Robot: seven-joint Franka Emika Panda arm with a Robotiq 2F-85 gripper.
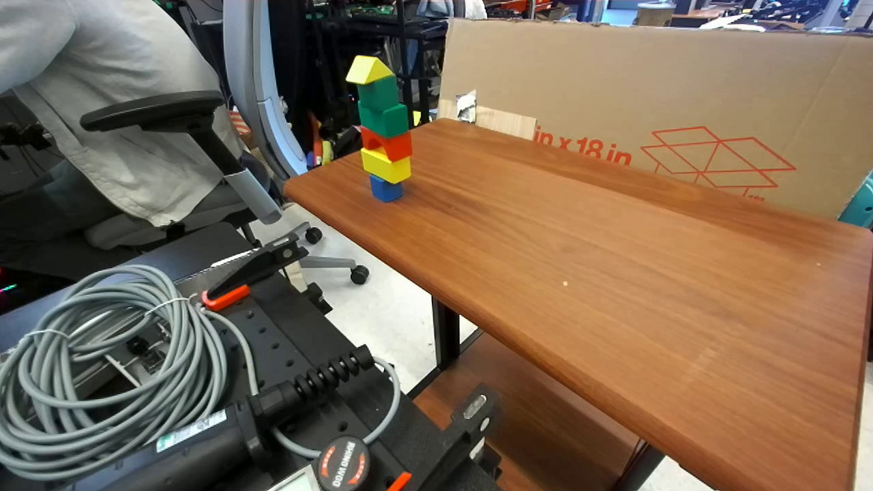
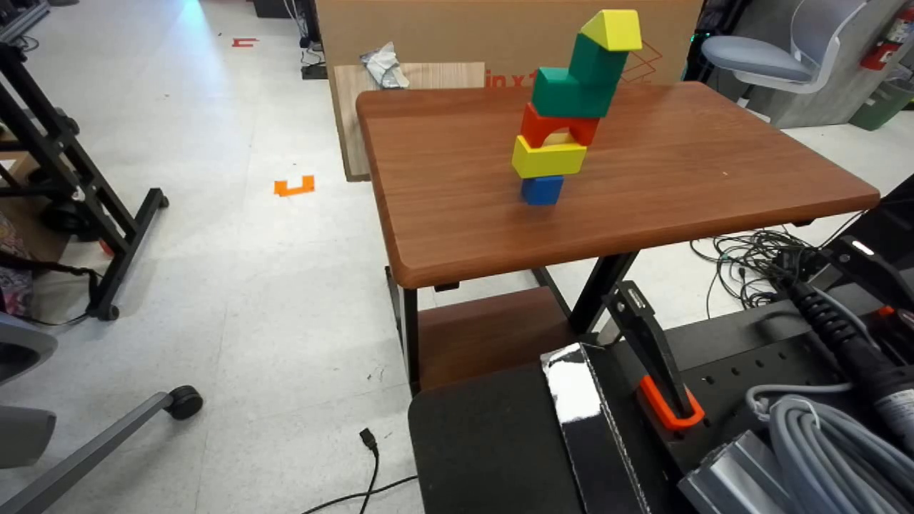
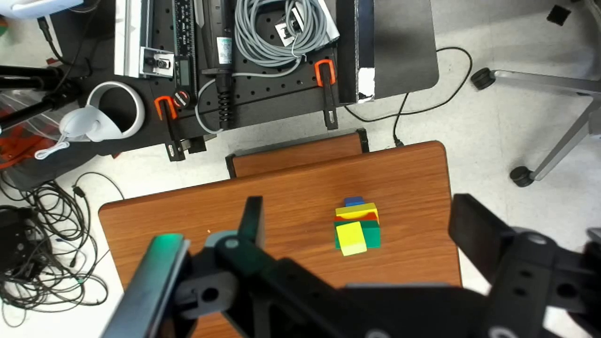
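A tower of coloured blocks stands on the brown table (image 1: 589, 237), near its left end in exterior view 1. At its base is a small blue block (image 2: 542, 190), carrying a yellow block (image 2: 549, 158) and a red arch (image 2: 559, 127). Two green blocks (image 2: 583, 78) come above, the upper one tilted. A yellow triangular block (image 2: 613, 31) tops the tower. In the wrist view my gripper is open high over the table, its fingers wide apart with nothing held. The tower appears far below, within the gap. Neither exterior view shows the gripper.
Most of the tabletop is bare. A large cardboard sheet (image 1: 655, 106) rises along the table's far side. Beside the table is a black cart with a coiled grey cable (image 3: 279, 31) and orange-handled clamps (image 2: 670, 402). A person sits in a chair at left in exterior view 1.
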